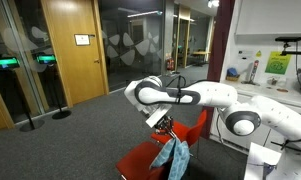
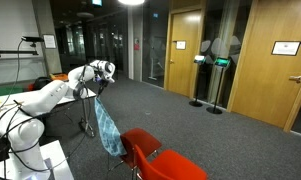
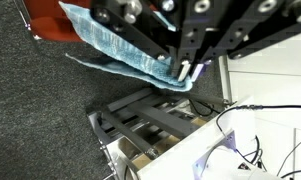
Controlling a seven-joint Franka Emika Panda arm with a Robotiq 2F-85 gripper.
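Note:
A light blue cloth [image 1: 173, 157] hangs from my gripper [image 1: 168, 131], in front of the red chairs. The second exterior view shows it as a long drape [image 2: 108, 128], its lower end close to a red seat; whether it touches the seat I cannot tell. In the wrist view the fingers [image 3: 185, 70] are closed with a bunched edge of the cloth [image 3: 120, 47] at their tips. The rest of it spreads away to the upper left there, partly covered by the gripper body.
Red chairs [image 2: 180, 165] stand beneath and beside the cloth. A dark metal frame [image 3: 150, 122] and a white surface [image 3: 185, 155] lie close by in the wrist view. Open grey carpet [image 1: 65, 150] stretches toward the wooden doors.

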